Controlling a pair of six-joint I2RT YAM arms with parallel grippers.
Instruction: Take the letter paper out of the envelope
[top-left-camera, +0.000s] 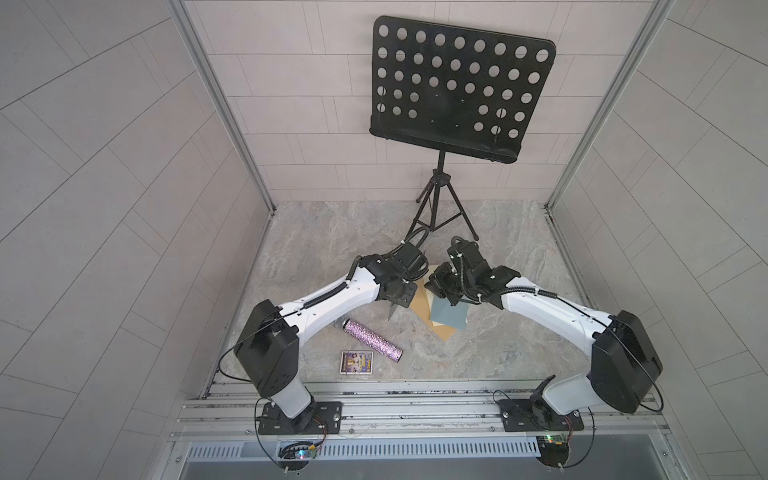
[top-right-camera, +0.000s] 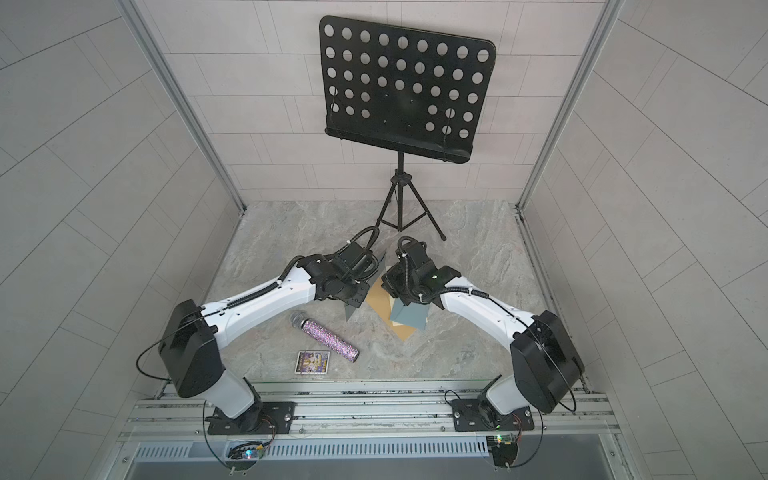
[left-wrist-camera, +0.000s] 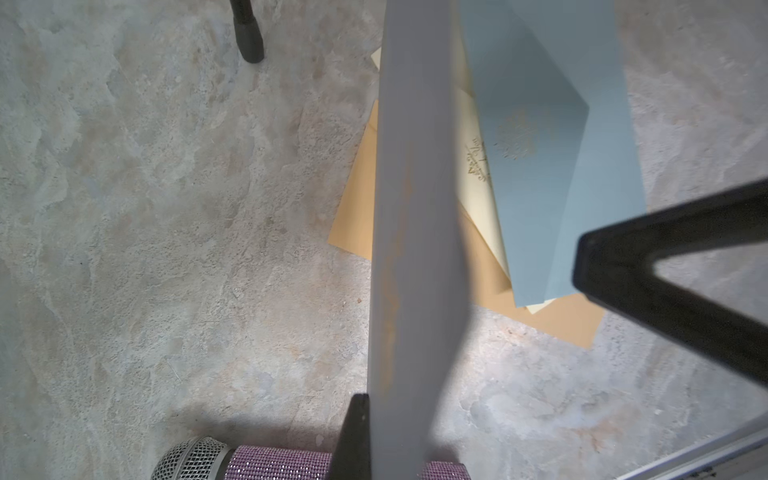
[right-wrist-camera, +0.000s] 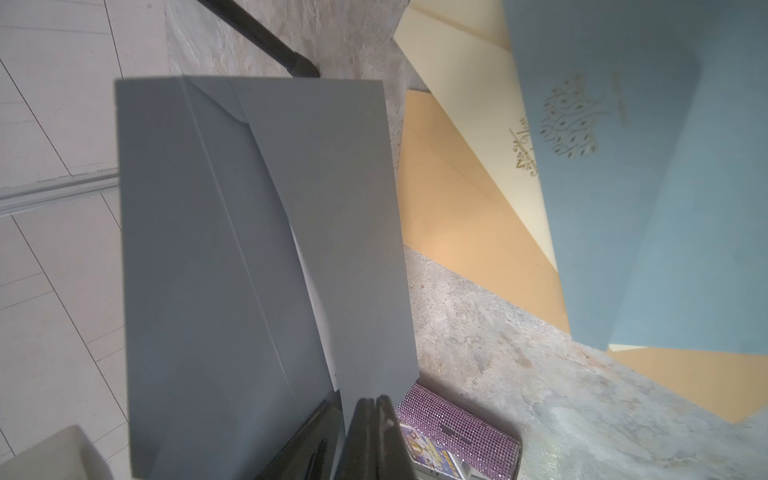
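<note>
My left gripper is shut on the grey envelope (left-wrist-camera: 420, 200), which stands nearly edge-on in the left wrist view and hides one of the fingers. From the right wrist view, the broad face of the envelope (right-wrist-camera: 232, 264) shows, with a thin pale strip (right-wrist-camera: 316, 300) along the edge of a fold. Whether that strip is the letter paper cannot be told. My right gripper is shut, with nothing visible between its fingers, close beside the envelope's lower part. In the left wrist view, a black fingertip of the right gripper appears apart from the envelope.
Blue (right-wrist-camera: 616, 160), cream (right-wrist-camera: 472, 88) and orange (right-wrist-camera: 472, 232) envelopes lie stacked on the floor beneath. A pink glittery microphone (top-left-camera: 373, 340) and a small picture card (top-left-camera: 356, 362) lie nearer the front. A music stand (top-left-camera: 440, 192) rises behind.
</note>
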